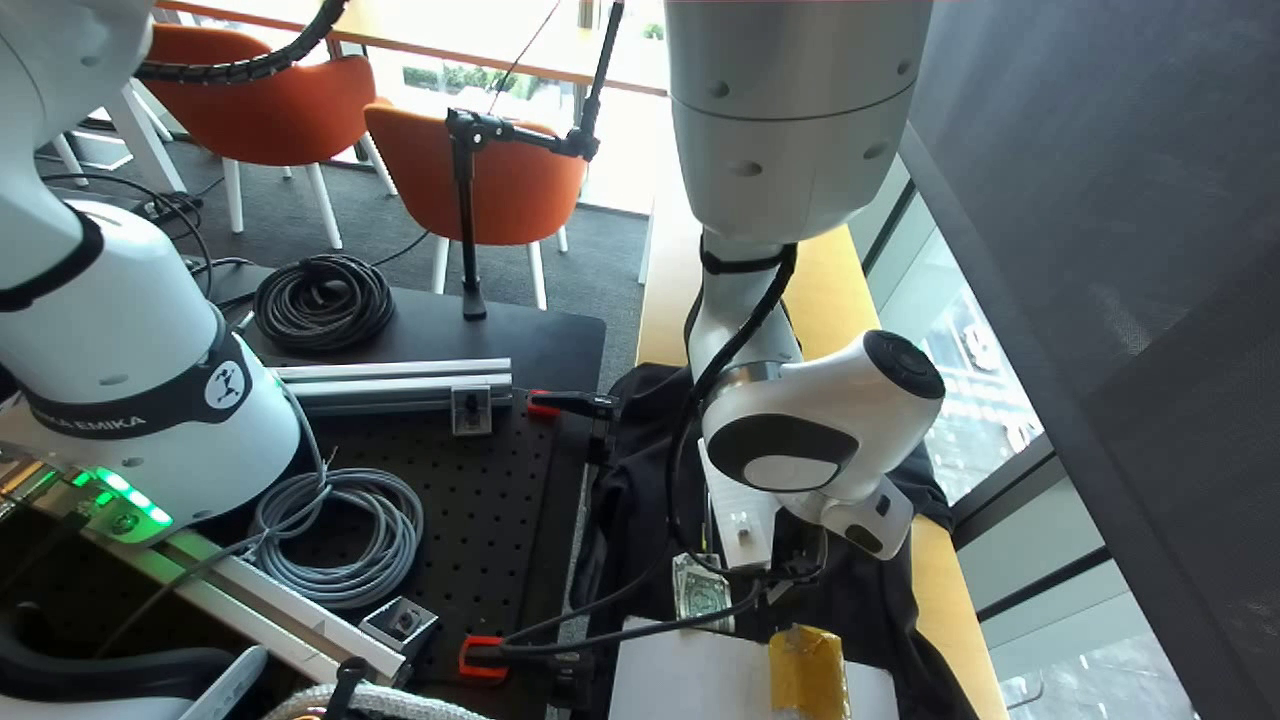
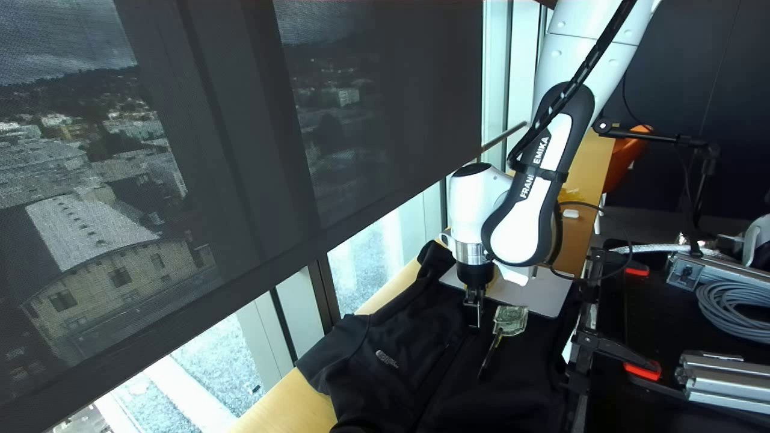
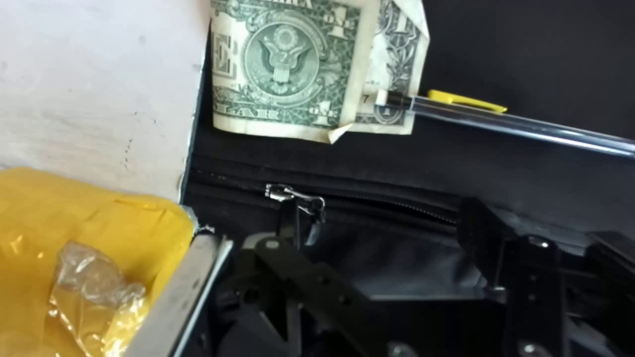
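A black jacket (image 2: pixel 426 346) is spread over the ledge. Its zipper, with a metal zipper pull (image 3: pixel 295 198), crosses the wrist view. My gripper is open over the jacket, and dark cloth and the end of the zipper pull show between its fingers. The left fingertip (image 3: pixel 288 221) appears right beside the zipper pull; whether they touch is unclear. Seen from exterior view 2, the gripper (image 2: pixel 473 309) points down at the cloth, left of the dollar bill. A folded dollar bill (image 3: pixel 285 65) lies on the jacket, with the end of a clear pen (image 3: pixel 524 128) over its right edge.
A white board (image 3: pixel 95 89) lies at the left of the wrist view, with a yellow package (image 3: pixel 119 208) on it. Red-tipped clamps (image 1: pixel 483 658) line the bench edge. The window blind (image 2: pixel 390 108) slants beside the arm. Free cloth extends in front of the bill.
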